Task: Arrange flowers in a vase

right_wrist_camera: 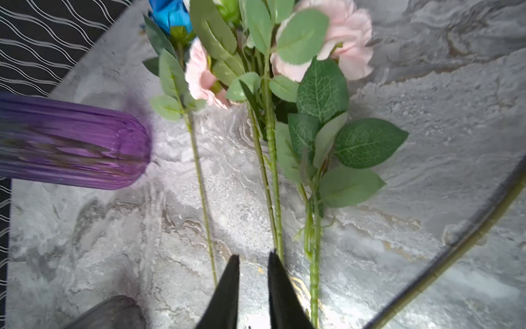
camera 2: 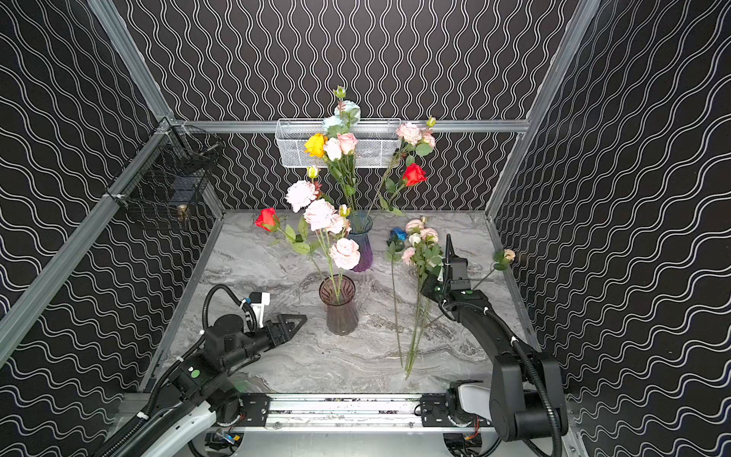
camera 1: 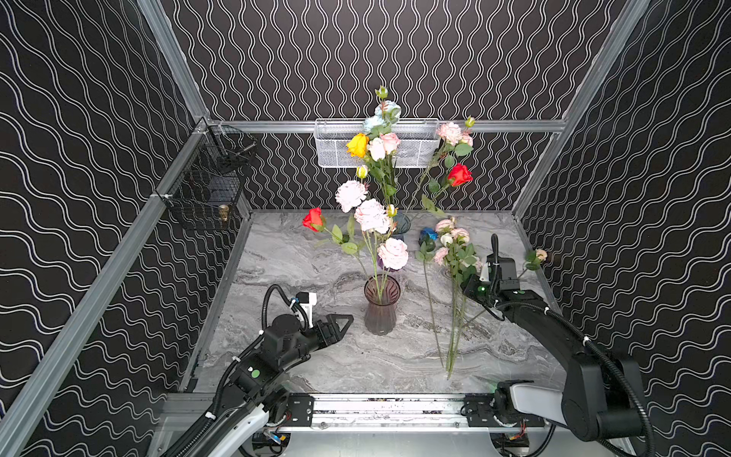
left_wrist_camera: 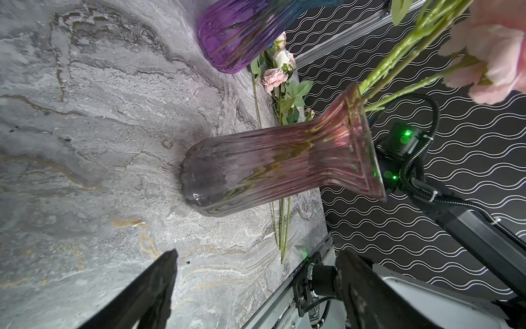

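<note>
A smoky vase (camera 1: 380, 312) holds pink flowers (camera 1: 394, 253) and a red rose in the front middle; a purple-blue vase (camera 2: 361, 251) behind holds more flowers. My left gripper (camera 1: 340, 326) stands open and empty left of the front vase (left_wrist_camera: 279, 159). Loose flowers lie on the right: a blue one (right_wrist_camera: 171, 12), pale pink ones (right_wrist_camera: 350, 46) and long stems (right_wrist_camera: 315, 268). My right gripper is over these stems, fingers part open, with no stem clearly held between them.
A white wire basket (camera 1: 331, 148) hangs on the back rail, a black wire basket (camera 1: 201, 202) on the left rail. The marble table (camera 1: 274, 259) is clear at the left.
</note>
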